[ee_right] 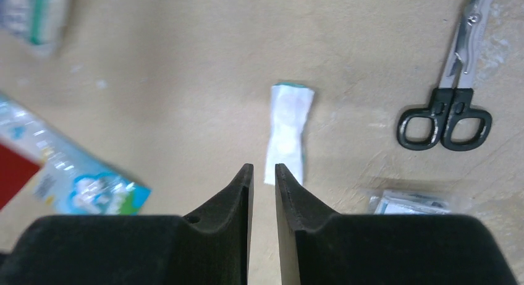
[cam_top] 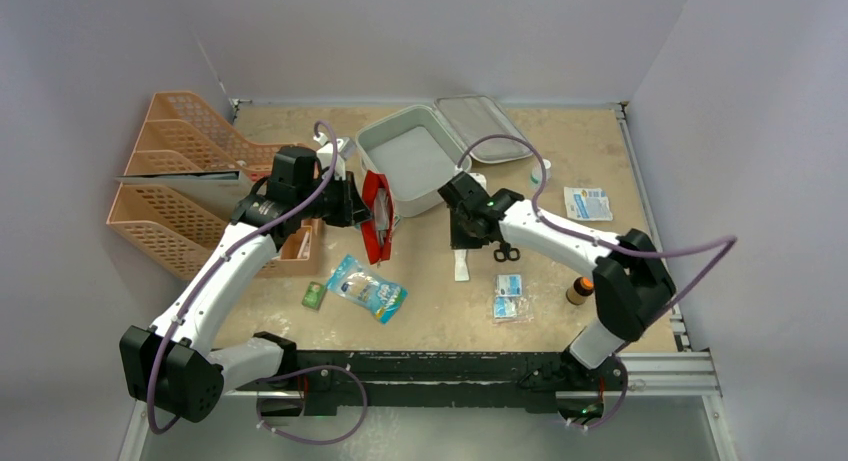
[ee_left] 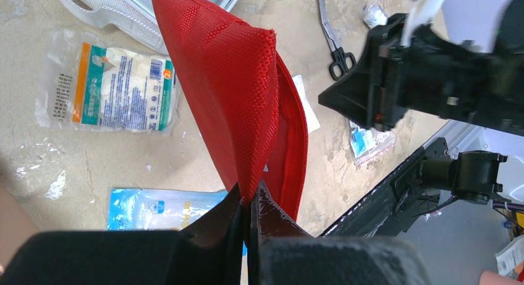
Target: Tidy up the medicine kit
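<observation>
A red pouch [ee_left: 228, 68] hangs from my left gripper, which is shut on its edge; the pouch's mouth gapes in the top view. My right gripper hovers over the table, its fingers a little apart with nothing between them. Just ahead of its tips in the right wrist view lies a small white packet [ee_right: 288, 130]. Black-handled scissors [ee_right: 454, 106] rest to its right. At the back, the grey medicine case [cam_top: 412, 153] stands unfolded and looks empty, its lid [cam_top: 485, 126] laid back.
A tan basket rack [cam_top: 170, 216] fills the left side. Around the table lie a blue packet [cam_top: 367, 288], a green box [cam_top: 314, 295], bagged packets [cam_top: 508, 297], a brown bottle [cam_top: 579, 291], a white bottle [cam_top: 540, 171] and a flat packet [cam_top: 588, 204].
</observation>
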